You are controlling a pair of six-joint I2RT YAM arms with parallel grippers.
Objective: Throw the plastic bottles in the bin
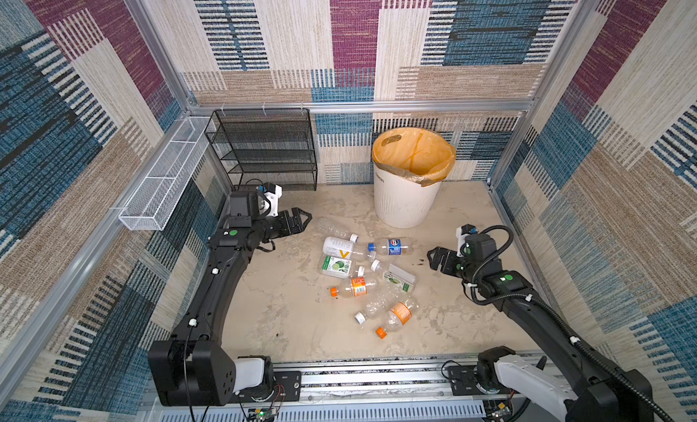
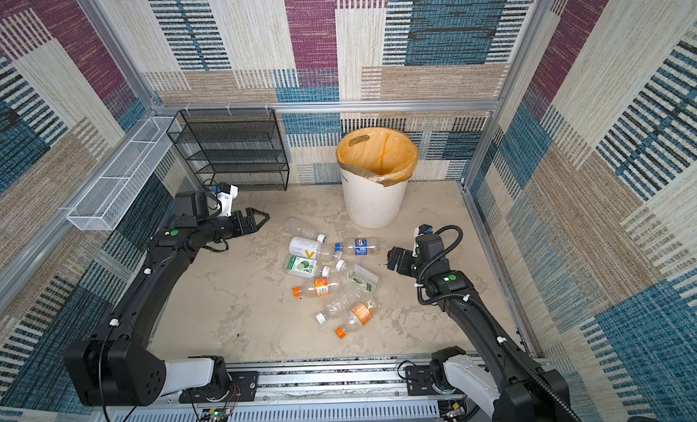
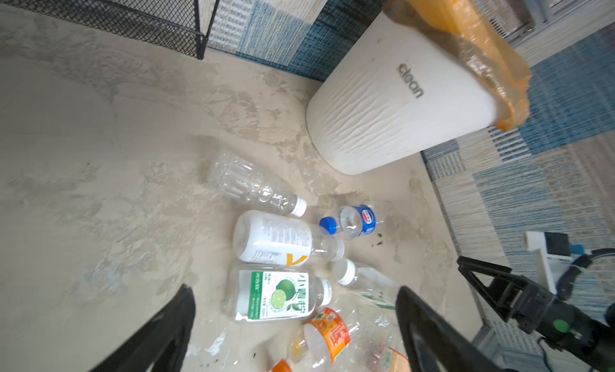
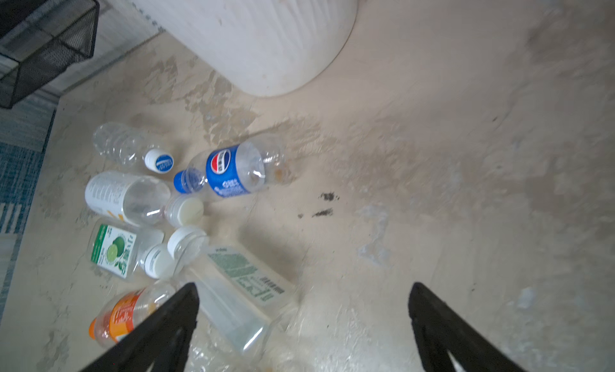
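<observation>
Several plastic bottles lie in a loose cluster mid-table: a clear one, a white-labelled one, a lime-labelled one, a blue-labelled Pepsi bottle, a green-and-white-labelled one, orange-labelled ones and another clear one. Behind them stands the white bin with an orange liner. My left gripper hovers left of the cluster, open and empty. To the right of the cluster, my right gripper is open too, nothing between its fingers. The bin's bottom is hidden.
A black wire rack stands at the back left, and a white wire basket hangs on the left wall. Bare table lies left and front of the bottles and right of the bin.
</observation>
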